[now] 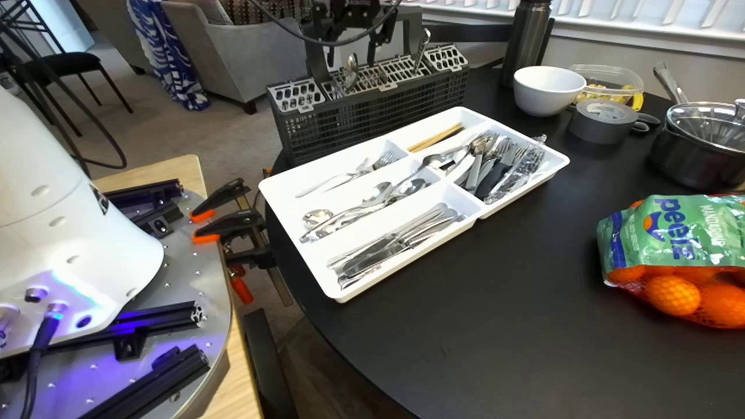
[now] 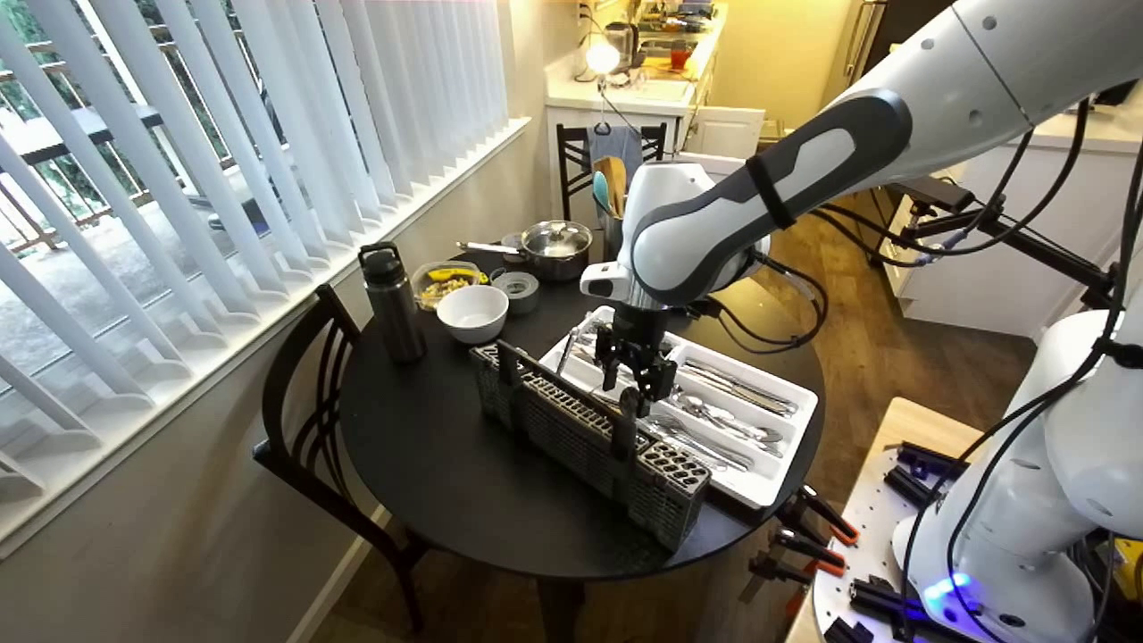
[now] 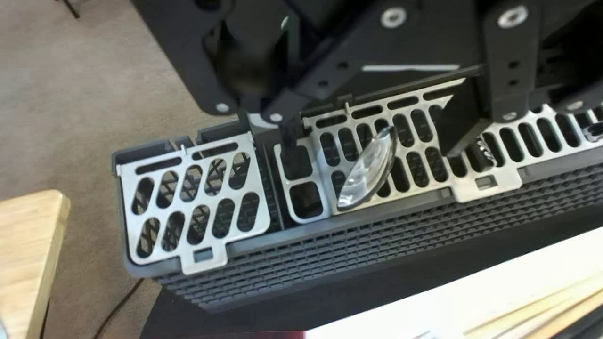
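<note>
A metal spoon [image 3: 370, 169] stands upright in the grey cutlery basket [image 3: 316, 265], its bowl above the slotted top. My gripper is open over the basket, one finger on either side of the spoon and clear of it. In exterior view 1 the gripper [image 1: 351, 57] hangs above the same spoon [image 1: 350, 73]. A second utensil [image 1: 422, 49] stands farther right in the basket. The white cutlery tray [image 1: 318, 269] beside the basket holds forks, spoons and knives in compartments.
On the black table [image 1: 559, 314] are a bag of mandarins [image 1: 674, 262], a white bowl [image 1: 548, 91], a tape roll [image 1: 604, 120], a lidded pot [image 1: 702, 153] and a tall bottle [image 1: 525, 45]. Bare table lies in front of the tray.
</note>
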